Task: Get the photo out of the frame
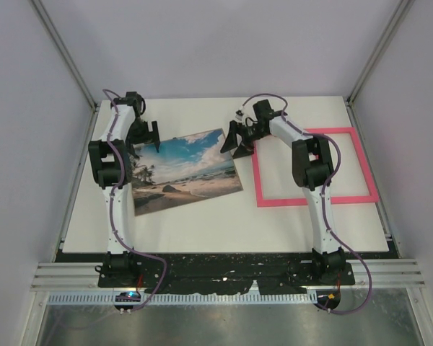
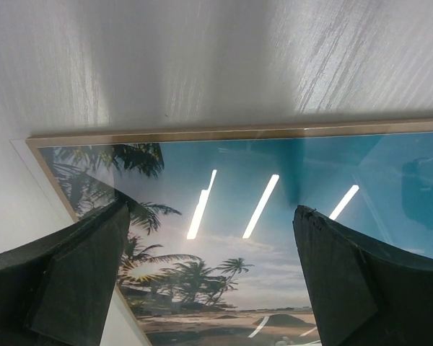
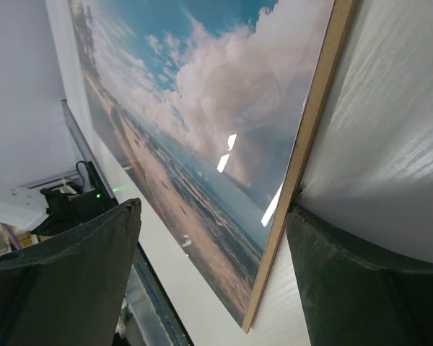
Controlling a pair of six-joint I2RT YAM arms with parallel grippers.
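The beach photo [image 1: 187, 169], glossy with a thin tan edge [image 3: 307, 137], lies flat and slightly turned on the white table, left of the centre. Apart from it, to the right, lies the pink frame [image 1: 317, 202], empty with bare white inside. My left gripper is open over the photo's upper left corner, nothing held between its fingers. At the photo's right edge stands my right gripper, open; one of its fingers [image 3: 332, 267] is against or very close to the tan edge from outside. Whether it touches cannot be told for sure.
In front of the photo the white table [image 1: 187, 231] is clear. My right forearm [image 1: 314, 166] hangs over part of the pink frame. Grey walls [image 1: 29, 130] close in the sides and back.
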